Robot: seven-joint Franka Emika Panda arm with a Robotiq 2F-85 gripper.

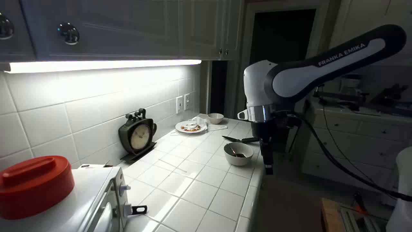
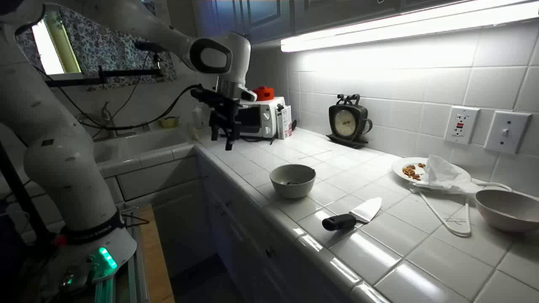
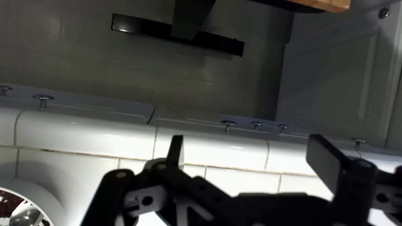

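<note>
My gripper is open, its two fingers wide apart with only the counter's tiled edge showing beyond them. In exterior view 2 the gripper [image 2: 222,144] hangs in the air above the counter's front edge, toward the toaster oven side of a grey-white bowl [image 2: 292,182]. That same bowl [image 3: 41,196] shows in the wrist view's lower left corner, with dark contents and a shiny metal utensil inside. A cake server [image 2: 352,214] with a black handle lies on the tiles near the bowl. On a white plate [image 2: 399,169] are brown crumbly pieces and a crumpled white napkin.
A second bowl [image 2: 510,209] stands by the wall at the far end. A dark table clock stands by the backsplash. The toaster oven [image 1: 96,189] carries a red lidded container [image 1: 36,185]. Open tiles lie between oven and bowl.
</note>
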